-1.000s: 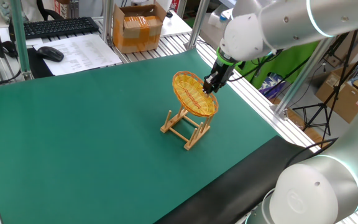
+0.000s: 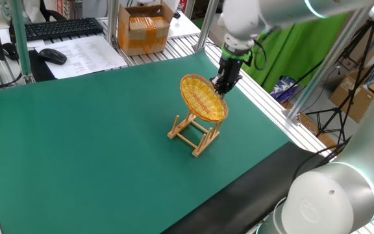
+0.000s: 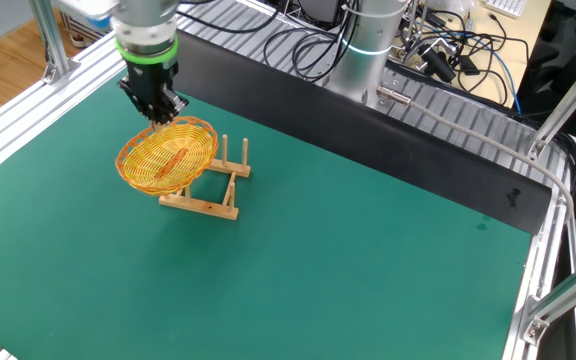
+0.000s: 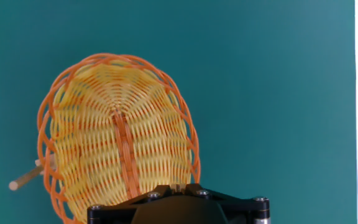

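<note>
A woven yellow basket with an orange braided rim [image 2: 203,97] rests tilted on a small wooden rack [image 2: 197,151]. In the second exterior view, the basket [image 3: 166,158] covers part of the rack [image 3: 200,206]. Close by the basket's upper rim is my gripper [image 2: 221,96], pointing down; whether it touches the rim cannot be told. From the wrist, the basket [image 4: 107,134] fills the left middle, and the gripper appears shut at the bottom edge, its fingers drawn together near the rim. Nothing shows between them. The basket's lower end is hidden behind the gripper.
Most of the green mat [image 2: 76,149] is bare. A cardboard box [image 2: 143,31], papers with a mouse [image 2: 52,56] and a keyboard [image 2: 57,28] lie beyond its far edge. Metal frame posts [image 3: 568,95] stand at the corners.
The arm has swung and turned more upright, its wrist shifting left in the first exterior view. Its fingertips moved slightly right across the rim, while basket and rack stayed still.
</note>
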